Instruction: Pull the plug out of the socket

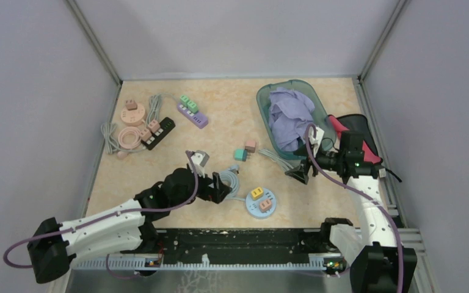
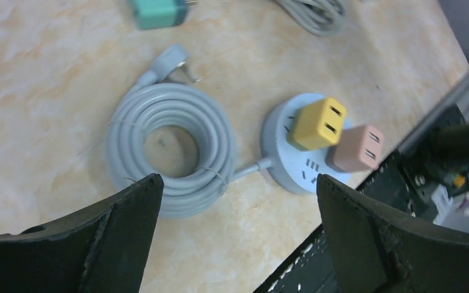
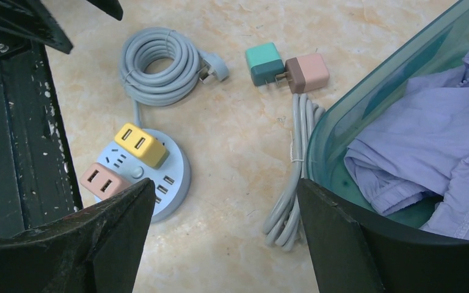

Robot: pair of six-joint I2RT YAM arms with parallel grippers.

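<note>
A round blue socket lies near the front of the table, bearing a yellow plug and a pink plug, both seated in it. Its grey cord runs to a coil tied in a ring, with the cord's own plug at the far side. Left of the coil in the top view, my left gripper hangs open and empty above the table. To the socket's right, my right gripper is also open, with the socket, the coil, the loose plugs, a grey cable bundle and the basket visible beyond its fingers.
A teal plug and a loose pink plug lie behind the coil. The green basket with purple cloth stands back right. Other sockets, including a black strip and a purple strip, sit back left.
</note>
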